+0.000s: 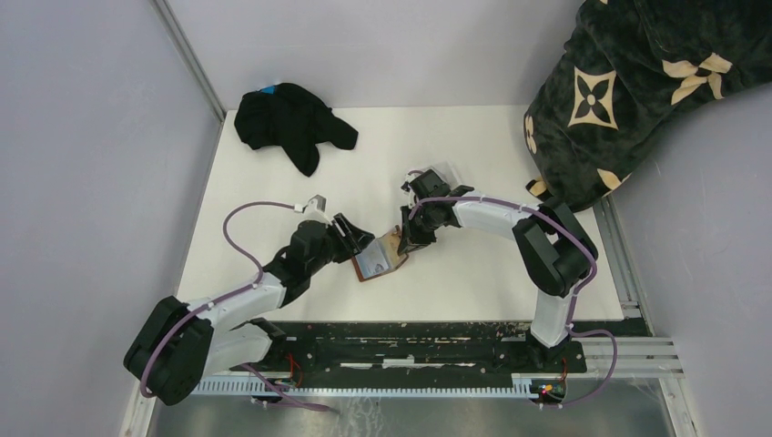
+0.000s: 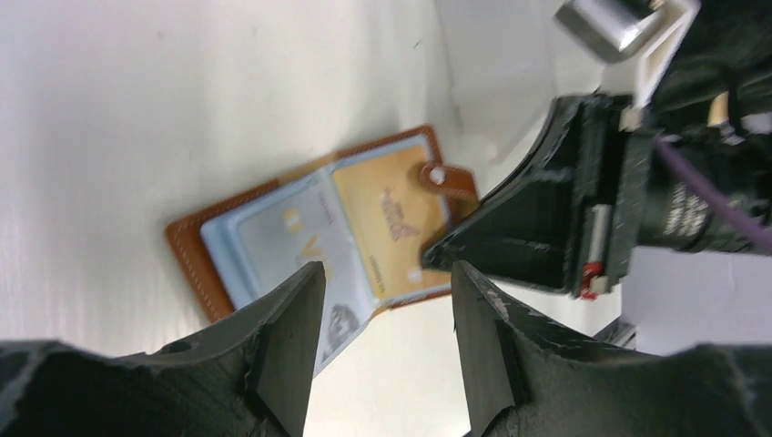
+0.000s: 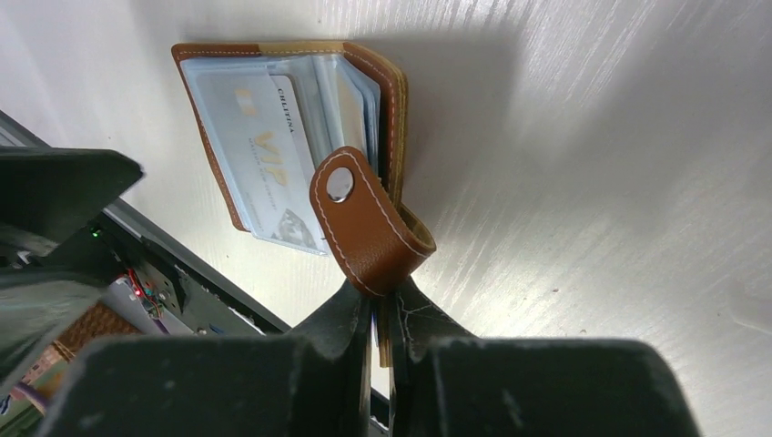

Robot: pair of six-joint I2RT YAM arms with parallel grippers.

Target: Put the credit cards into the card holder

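Observation:
The brown leather card holder (image 3: 393,109) lies opened out on the table, its clear sleeves spread. A white VIP card (image 3: 269,159) sits in one sleeve, and a gold card (image 2: 387,205) shows in another. My right gripper is shut on the holder's edge by the snap strap (image 3: 369,218). Seen from above, my left gripper (image 1: 362,238) hovers at the holder's left side. Its fingers (image 2: 293,337) stand apart with nothing gripped between them, over the sleeve with the VIP card.
Black cloth (image 1: 293,120) lies at the table's back left. A pale, see-through object (image 1: 446,173) stands just behind the right gripper. A dark patterned cushion (image 1: 637,100) leans over the back right corner. The table's right part (image 1: 510,282) is clear.

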